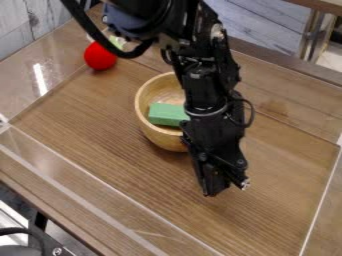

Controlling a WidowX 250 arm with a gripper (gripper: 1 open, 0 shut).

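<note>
My black gripper (221, 177) hangs low over the wooden table (107, 160), just in front of a yellow bowl (147, 100). A green block (167, 115) lies in the bowl, partly hidden by my arm. The gripper is shut, and nothing shows between its fingers.
A red round object (100, 56) sits at the back left of the table. The front and right of the table are clear. Black cable shows at the bottom left corner.
</note>
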